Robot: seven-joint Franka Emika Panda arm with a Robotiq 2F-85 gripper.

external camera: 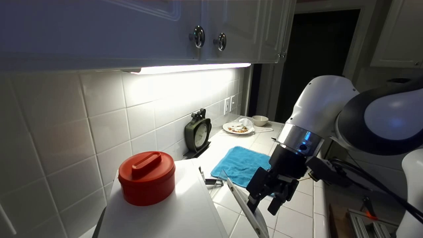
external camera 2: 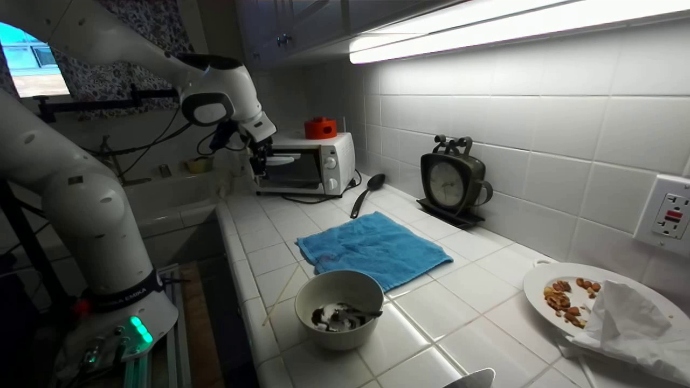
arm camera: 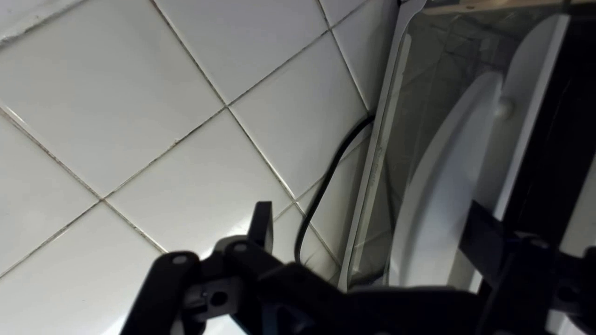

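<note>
A white toaster oven (external camera 2: pixel 340 161) stands on the counter with a red lidded pot (external camera: pixel 146 180) on top. Its glass door (arm camera: pixel 430 50) leans partly outward, leaving a dark gap along its upper edge. My gripper (external camera: pixel 263 206) is at this door, with its fingers spread apart. In the wrist view, one dark finger (arm camera: pixel 483 240) overlaps the door's top edge beside the white curved handle (arm camera: pixel 441 195); whether it touches is unclear. Away from the door, the other finger (arm camera: pixel 260 226) hangs over bare tiles. Nothing shows gripped between them.
On the counter lie a blue towel (external camera 2: pixel 375 249) and a black spoon (external camera 2: pixel 367 195). Farther along are a clock-like scale (external camera 2: pixel 453 181), a bowl (external camera 2: pixel 339 310) and a plate (external camera 2: pixel 540 284) with nuts and a napkin. A black cord (arm camera: pixel 327 190) runs by the oven. Cabinets (external camera: pixel 119 31) hang overhead.
</note>
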